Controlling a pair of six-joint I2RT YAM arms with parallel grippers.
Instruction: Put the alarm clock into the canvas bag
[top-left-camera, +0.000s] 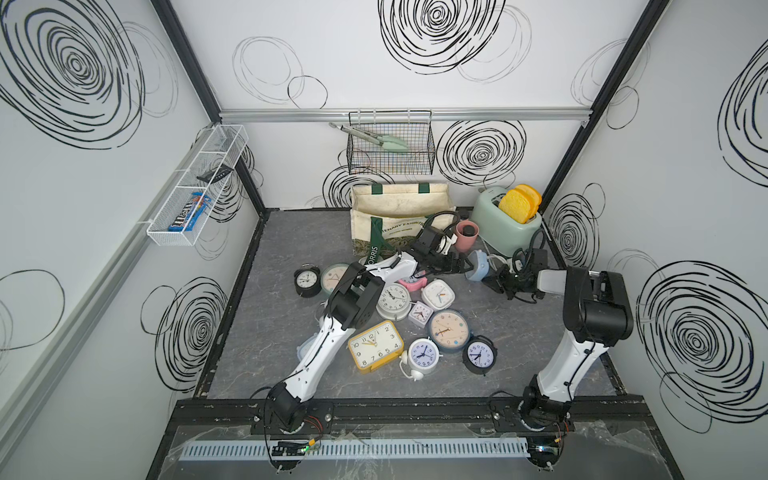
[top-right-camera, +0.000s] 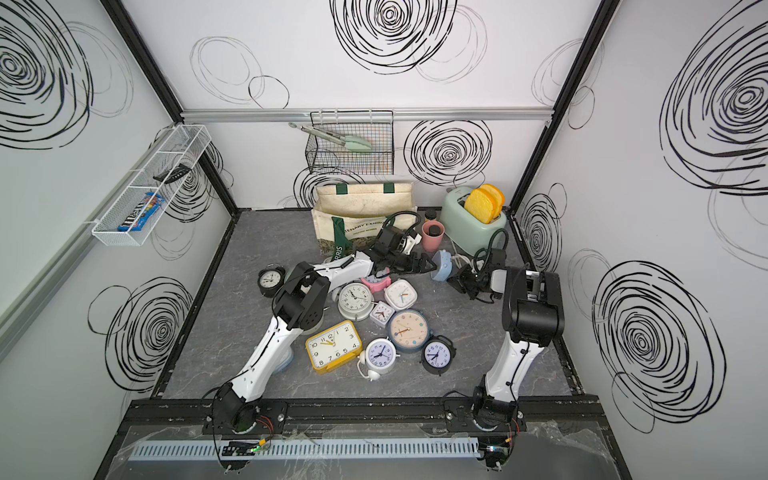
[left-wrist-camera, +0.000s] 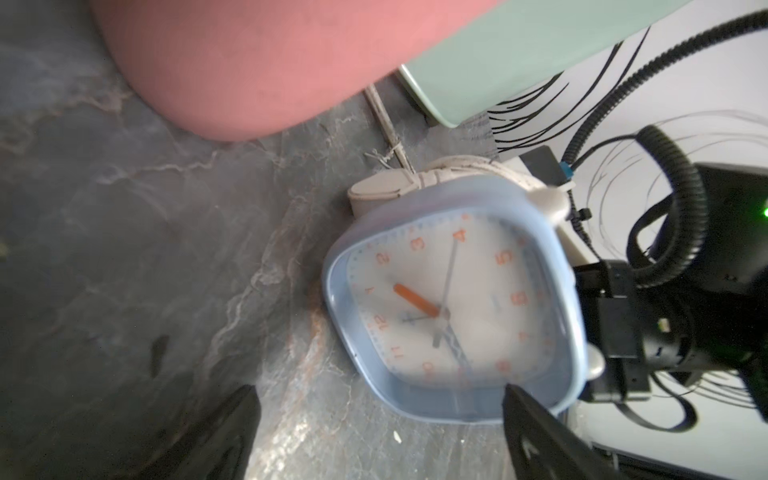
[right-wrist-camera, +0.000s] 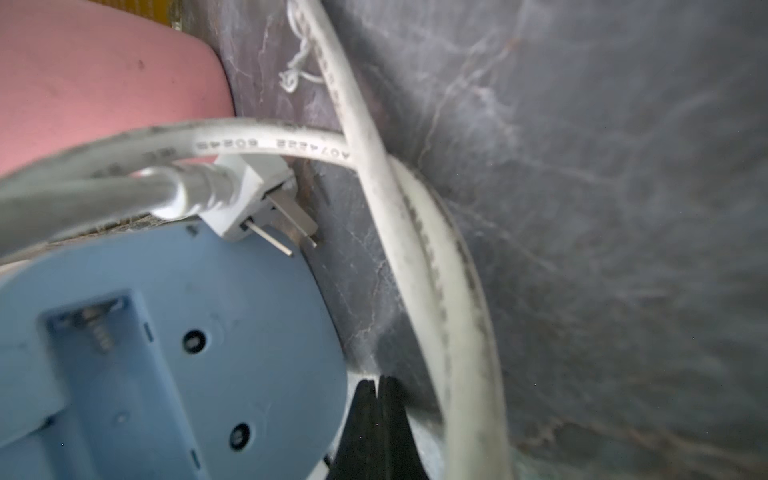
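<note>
The light blue alarm clock (top-left-camera: 477, 265) stands on its side on the table, between my two grippers. In the left wrist view its face (left-wrist-camera: 480, 320) is turned toward my left gripper, whose fingers are wide apart with nothing clasped. The right wrist view shows the clock's back, with its battery bay (right-wrist-camera: 120, 392). There my right gripper is shut, fingertips together and empty, just beside the clock's edge. The cream canvas bag (top-left-camera: 361, 228) stands upright with its mouth open at the back, left of the clock; my left arm covers part of its front.
A pink cup (top-left-camera: 466, 236) and a green toaster (top-left-camera: 504, 228) stand just behind the clock. A white cable with a plug (right-wrist-camera: 240, 192) lies against it, looping near my right gripper. Several other clocks, including a yellow one (top-left-camera: 376, 345), crowd the front middle.
</note>
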